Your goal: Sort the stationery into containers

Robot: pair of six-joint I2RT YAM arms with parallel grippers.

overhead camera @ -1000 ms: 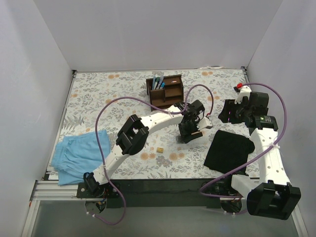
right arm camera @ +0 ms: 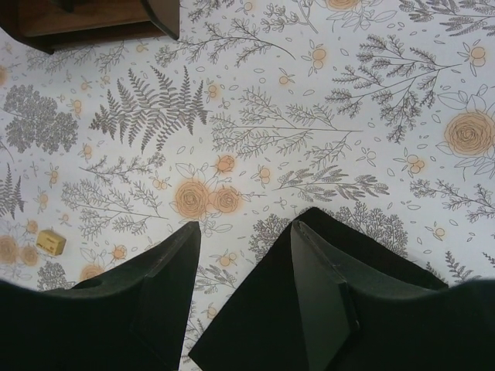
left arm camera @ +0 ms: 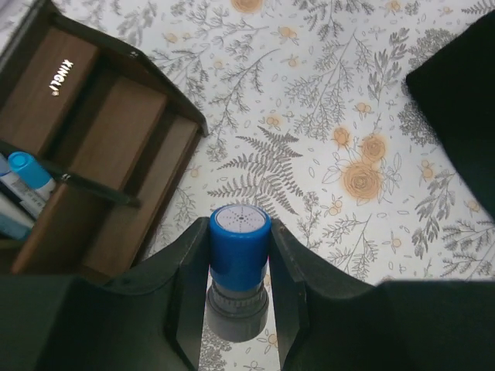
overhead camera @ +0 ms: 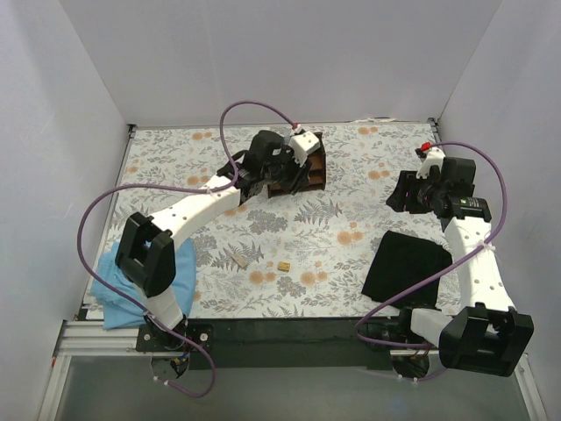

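Observation:
In the left wrist view, my left gripper is shut on a blue-capped cylinder [left arm camera: 240, 259] with a grey lower part. To its left stands the brown wooden organizer [left arm camera: 179, 108], marked XINGLI, with blue-capped stationery [left arm camera: 31, 168] in one compartment. From the top, the left gripper [overhead camera: 301, 180] covers much of the organizer [overhead camera: 318, 167], and the held cylinder is hidden. A yellow block [overhead camera: 284, 266] and a small beige piece [overhead camera: 239, 260] lie on the table. My right gripper is open and empty, above the table on the right.
A black cloth [overhead camera: 405, 269] lies at the front right and a light blue cloth [overhead camera: 184, 276] at the front left. Patterned table [overhead camera: 351, 219] between the organizer and the black cloth is clear. Purple cables loop over both arms.
My left arm has swung from mid-table back and to the left, bringing its gripper over the organizer. It uncovers the beige piece. The right arm has barely shifted.

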